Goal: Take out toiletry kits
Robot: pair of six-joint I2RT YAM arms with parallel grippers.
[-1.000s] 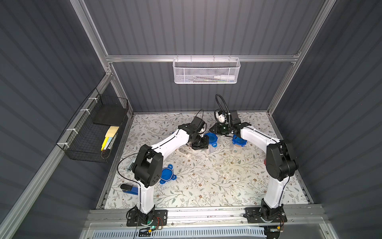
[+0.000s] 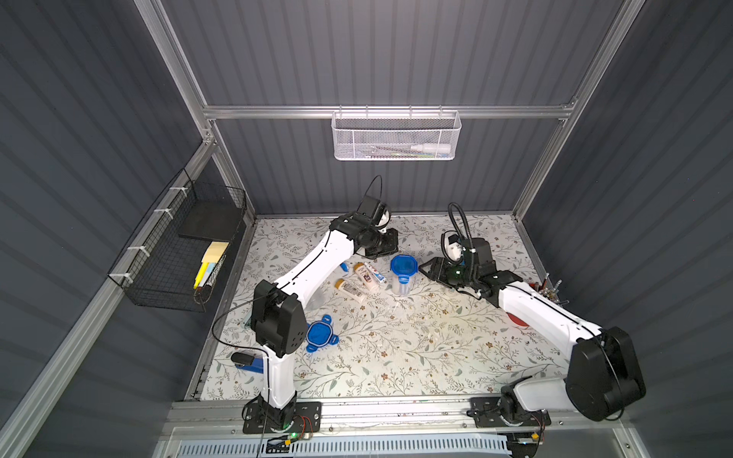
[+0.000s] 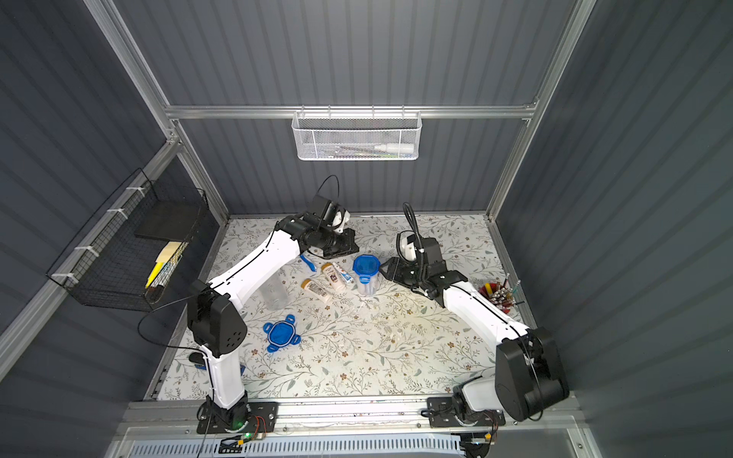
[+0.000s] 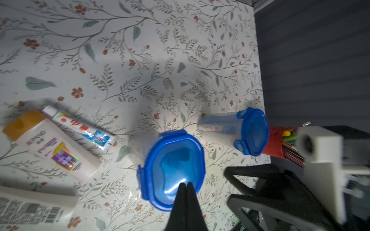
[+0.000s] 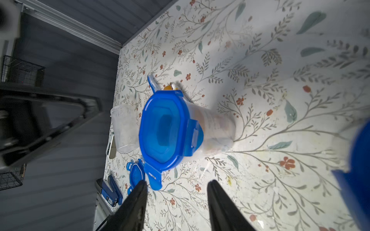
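Observation:
A clear container with a blue lid [image 2: 404,265] stands mid-table. In the left wrist view a second blue-lidded container [image 4: 254,132] is to the right. Beside the middle one lie a small tube [image 4: 82,127], a bottle with orange cap [image 4: 61,150] and another bottle [image 4: 34,206]. My left gripper is shut, nothing visible between its fingers, raised over the middle container. My right gripper is open and empty, just right of that container, its fingers pointing toward it.
An open clear container [image 5: 122,127] and a separate blue lid [image 2: 320,333] are on the left. A red holder with pens [image 3: 496,297] is at the right. A black basket [image 2: 152,282] hangs on the left wall. The front middle is clear.
My left gripper has risen and moved back from the middle container. My right arm has shifted right and toward the front, now hiding the right container in the top left view.

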